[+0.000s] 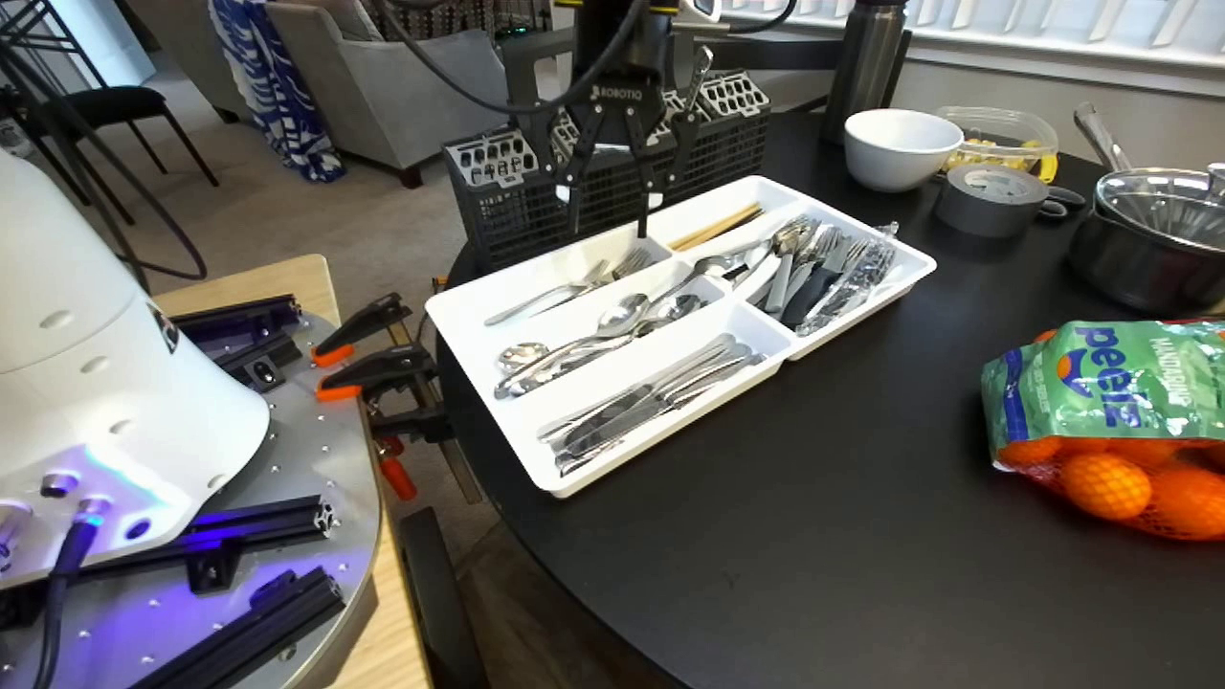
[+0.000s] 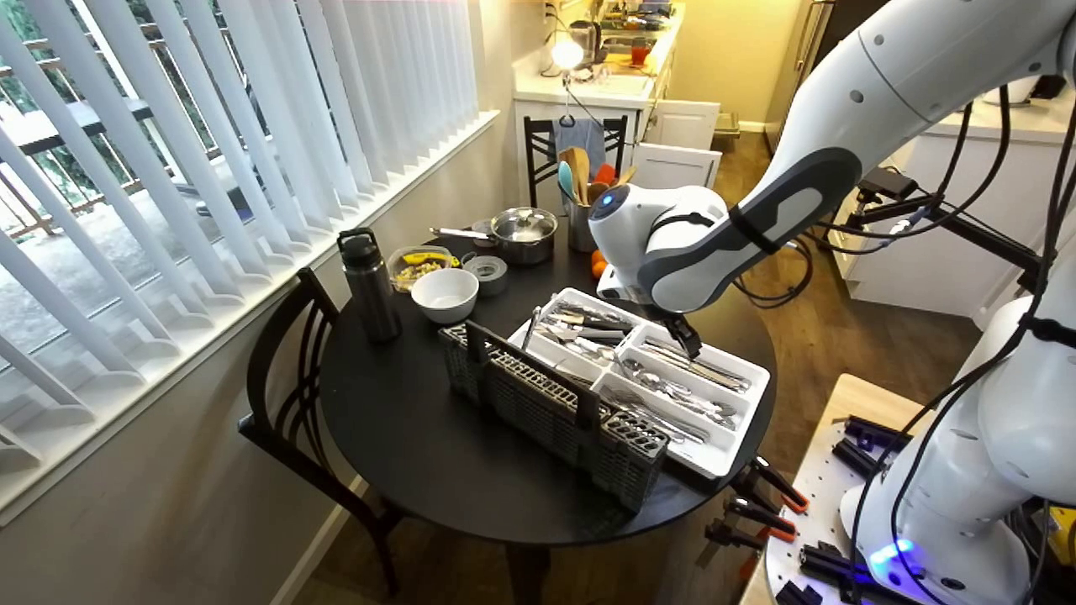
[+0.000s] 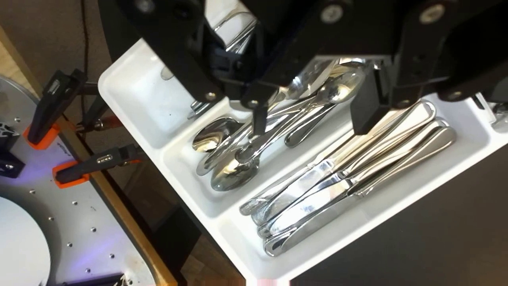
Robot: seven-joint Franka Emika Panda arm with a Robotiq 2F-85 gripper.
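Note:
My gripper [image 1: 609,212] hangs above the white cutlery tray [image 1: 454,327], its fingers apart and nothing between them. In the wrist view the gripper spans the spoon compartment, one fingertip on each side. Several metal spoons [image 3: 235,171] lie overlapping in that compartment, with one spoon bowl [image 3: 216,135] beside them against the divider. Table knives [image 3: 304,202] fill the neighbouring compartment. Forks [image 1: 597,281] lie in the far one, partly hidden by the fingers in the wrist view. Seen from the window side, the arm covers part of the tray [image 2: 716,464].
A dark dishwasher basket [image 1: 494,212] stands right behind the tray, with a utensil [image 1: 701,75] sticking up from it. The white bowl [image 1: 902,149], grey tape roll [image 1: 993,197], pot [image 1: 1154,247] and bag of mandarins [image 1: 1108,425] are farther right. Bare table lies in front.

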